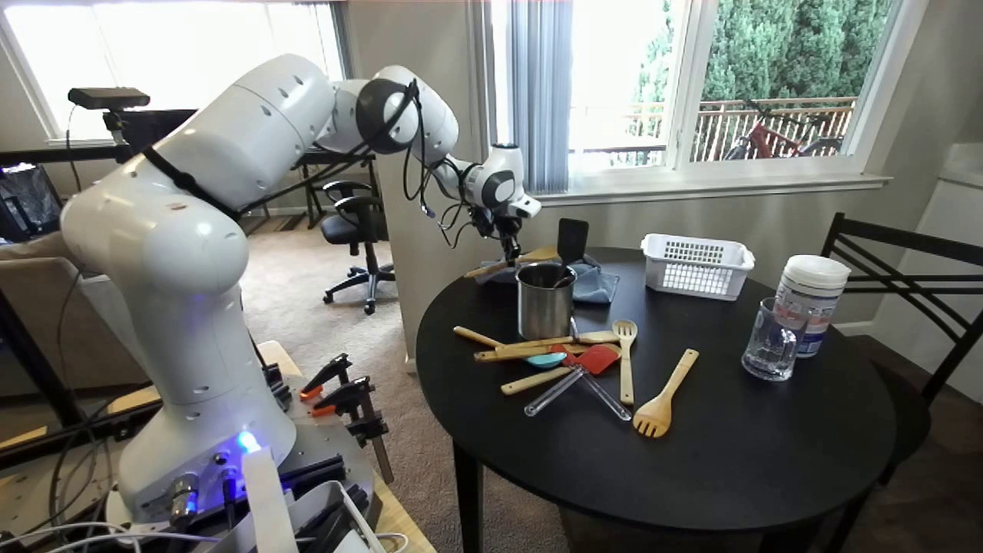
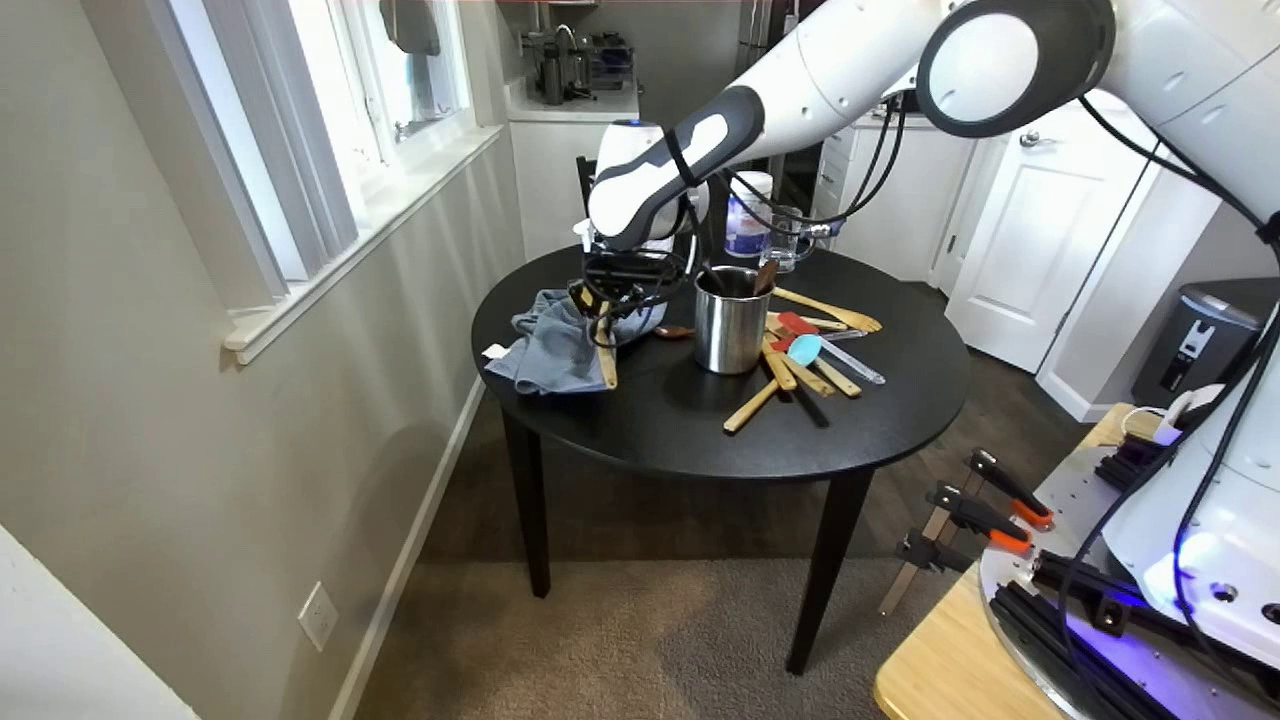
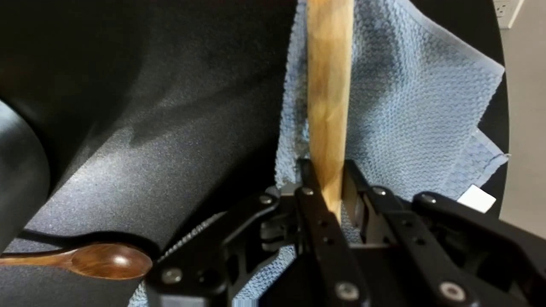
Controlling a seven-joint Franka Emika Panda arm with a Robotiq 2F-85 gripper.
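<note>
My gripper is shut on a flat wooden utensil (image 3: 330, 76), its fingers against both sides of the pale handle. In exterior view 1 the gripper (image 1: 511, 256) is behind and left of the steel pot (image 1: 544, 309), with the utensil's handle (image 1: 485, 270) slanting out to the left. The arm partly hides the gripper in exterior view 2, where the utensil's handle (image 2: 607, 352) points toward the camera over the blue cloth (image 2: 554, 348). Beneath the gripper, the cloth (image 3: 417, 107) lies rumpled on the black table (image 3: 194, 138).
Several wooden and silicone utensils (image 1: 604, 359) lie in front of the pot. A dark wooden spoon (image 3: 110, 261) rests beside the cloth. Farther off are a white basket (image 1: 697, 267), a glass mug (image 1: 770, 346) and a white-lidded tub (image 1: 811, 299). The table's front right is clear.
</note>
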